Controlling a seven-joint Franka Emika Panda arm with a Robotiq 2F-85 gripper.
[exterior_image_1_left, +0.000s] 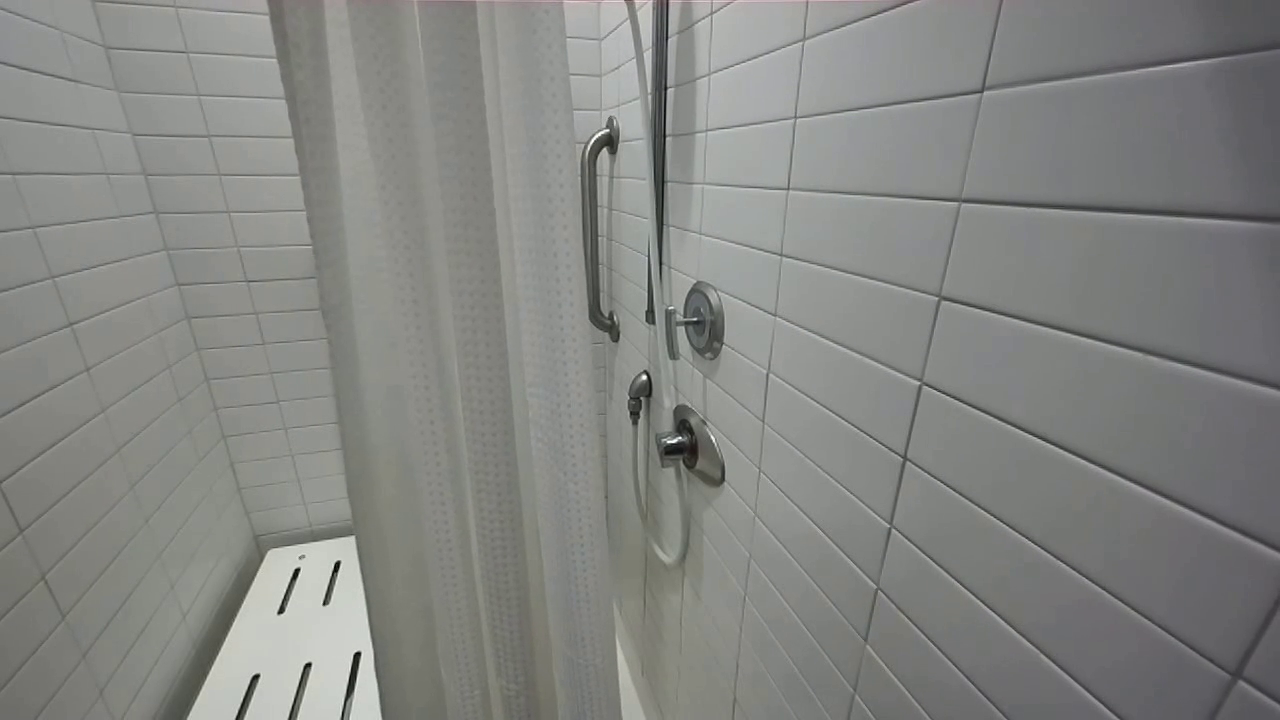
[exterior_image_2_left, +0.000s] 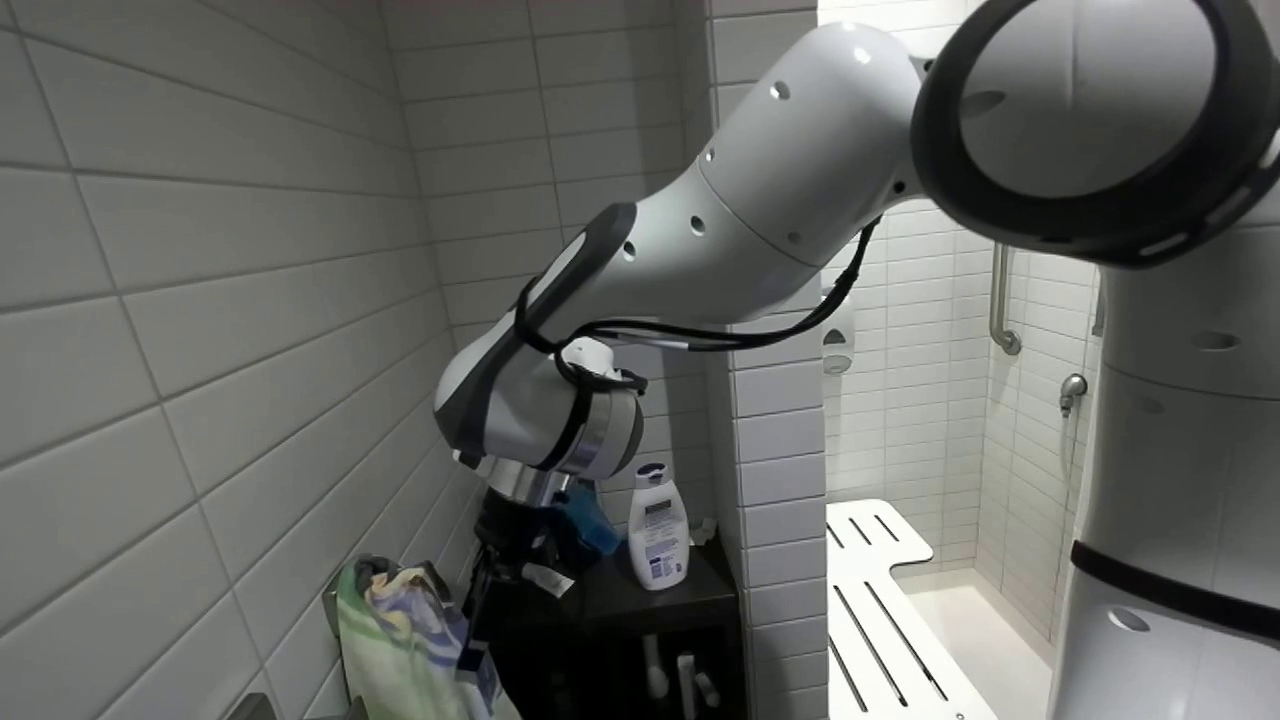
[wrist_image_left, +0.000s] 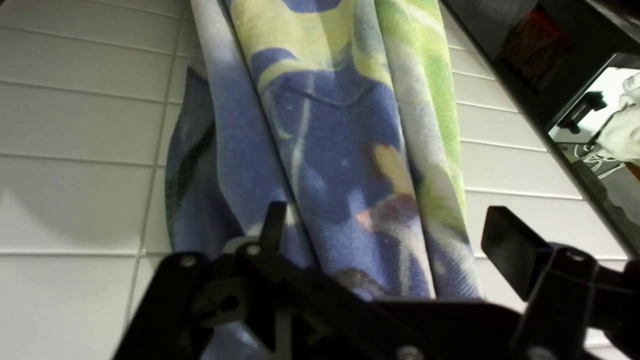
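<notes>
A patterned towel (wrist_image_left: 342, 132) in blue, green and yellow hangs in folds against the white tiles, filling the middle of the wrist view. My gripper is open, its two dark fingers wide apart with the towel's lower part visible across the gap. I cannot tell whether either finger touches the cloth. In exterior view 2 the same towel (exterior_image_2_left: 396, 636) hangs by the left wall, and my gripper (exterior_image_2_left: 480, 624) is beside its right side, partly dark against the cabinet.
A white bottle (exterior_image_2_left: 659, 534) stands on a dark cabinet (exterior_image_2_left: 612, 612), near a blue item (exterior_image_2_left: 588, 522). A tiled wall corner (exterior_image_2_left: 780, 480) separates this nook from the shower with its slotted white bench (exterior_image_2_left: 894, 624). A pale shower curtain (exterior_image_1_left: 456, 360) hangs in exterior view 1.
</notes>
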